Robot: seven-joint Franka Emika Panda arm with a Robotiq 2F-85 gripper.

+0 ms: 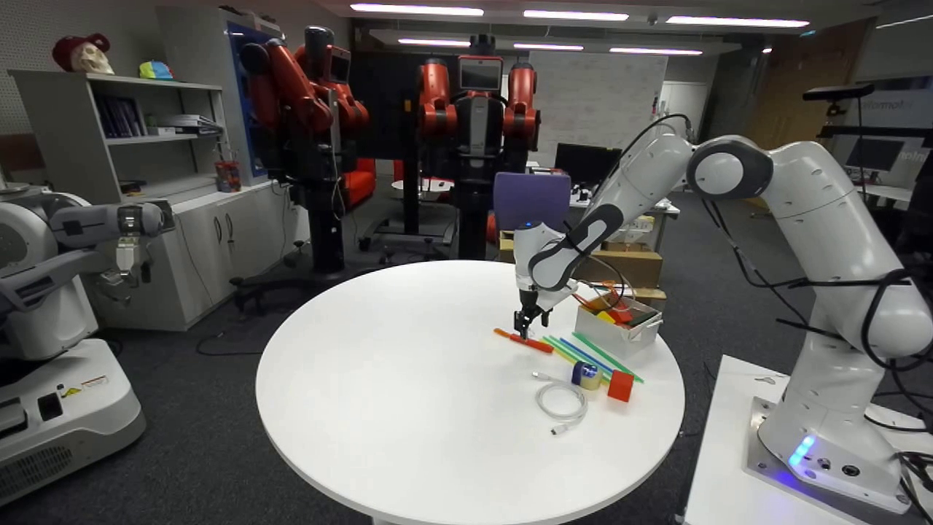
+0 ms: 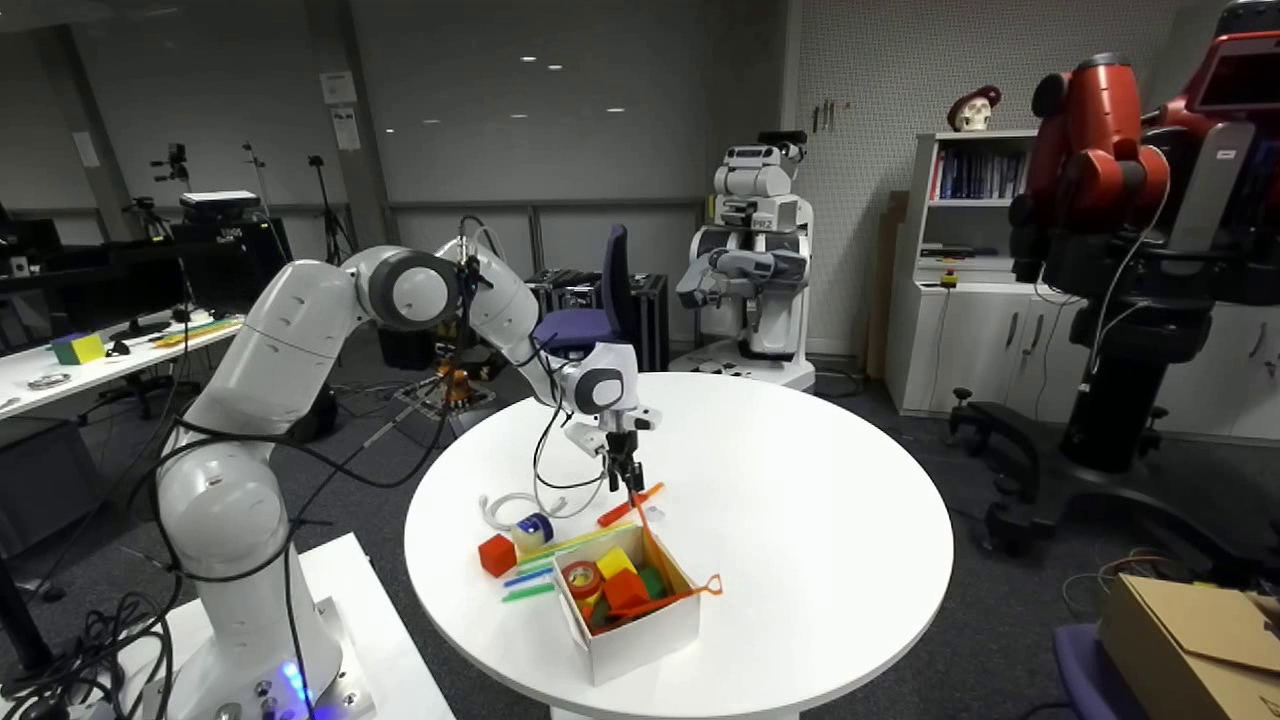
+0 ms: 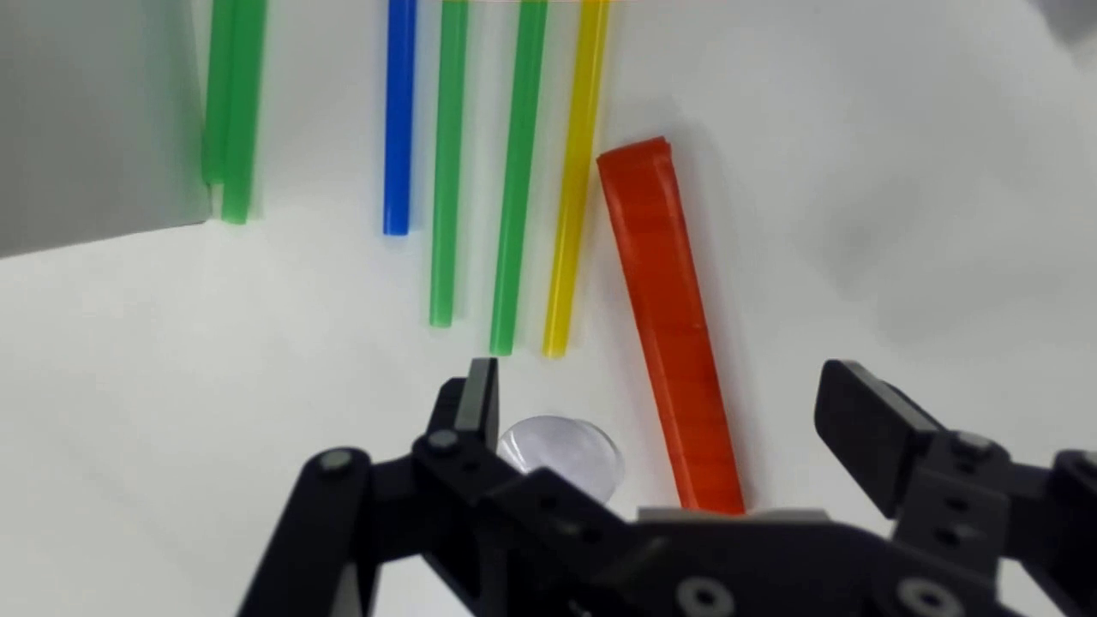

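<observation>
My gripper is open in the wrist view, its two dark fingers well apart. Between them, lower down on the white table, runs a long red-orange strip, its near end hidden behind the gripper body. Close to the left finger lies a clear round piece, partly covered by the gripper. In exterior view 1 the gripper hangs just over the red-orange strip; whether it touches cannot be made out. Green, blue and yellow sticks lie side by side to the strip's left.
A pale box full of coloured blocks stands beside the sticks, orange handles poking out over its rim. Near them are a red cube, a blue-and-cream tape roll and a coiled white cable. The table's left half is clear.
</observation>
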